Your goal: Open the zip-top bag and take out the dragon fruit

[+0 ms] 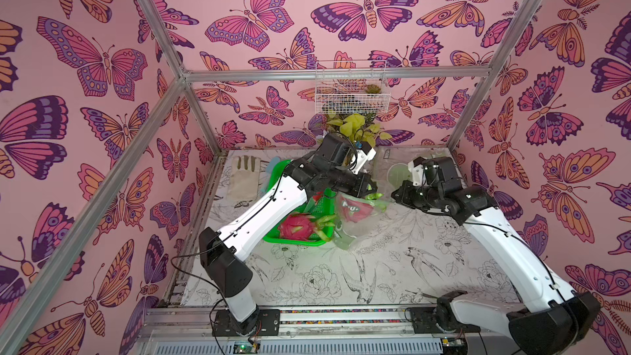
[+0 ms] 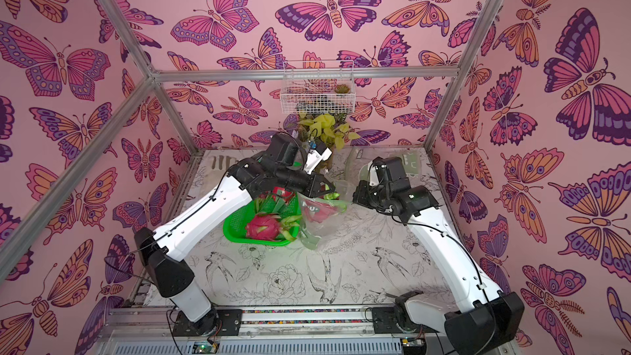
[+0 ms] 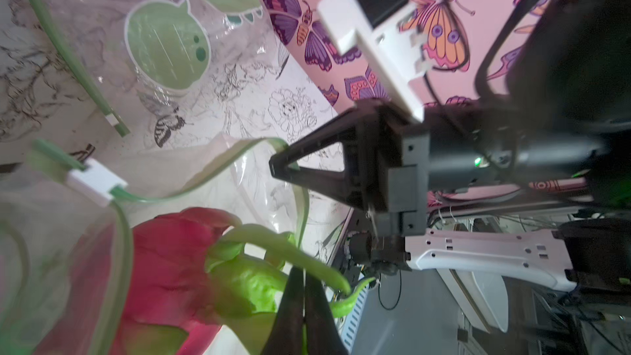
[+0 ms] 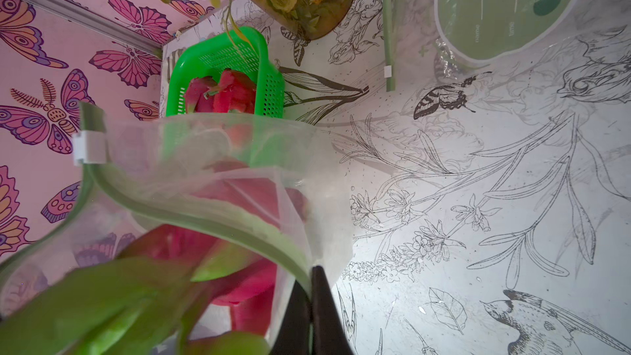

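Note:
A clear zip bag [image 4: 322, 157] with a green zip strip and white slider [image 3: 98, 180] hangs open-mouthed, its two strips parted. Inside lies a red dragon fruit [image 3: 171, 256], its green tips [image 3: 249, 276] pointing out at the mouth. My right gripper is shut on the green strip along one side of the mouth. My left gripper is shut close against the green tips; whether a tip or the strip lies between its fingers is hard to tell. From above, the left gripper [image 1: 369, 190] and right gripper [image 1: 396, 196] flank the bag.
A green basket [image 4: 270, 85] with several dragon fruits stands left of the bag. Another flat bag [image 3: 167, 46] with a green label lies behind on the table. A potted plant [image 1: 358, 128] stands at the back. The front table is clear.

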